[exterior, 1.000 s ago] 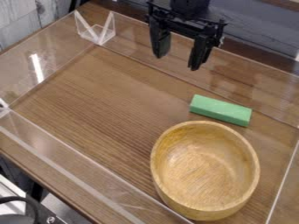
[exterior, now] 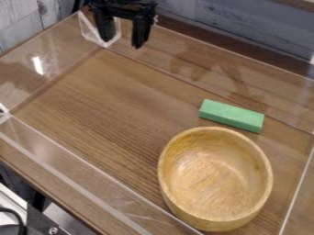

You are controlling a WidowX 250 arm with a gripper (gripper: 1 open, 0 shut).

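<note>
My black gripper (exterior: 121, 29) is at the top left edge, above the back of the wooden table, its two dark finger parts spread apart with nothing visible between them. A green block (exterior: 232, 116) lies at the middle right. A large cream bowl (exterior: 215, 184) sits at the lower right.
A clear plastic piece (exterior: 101, 32) stands at the back left, partly behind the gripper. Clear plastic also shows along the left edge, with dark cables at the lower left. The middle of the table (exterior: 110, 119) is bare.
My gripper has moved left from the upper middle and right to the top left. The green block and the bowl look unmoved.
</note>
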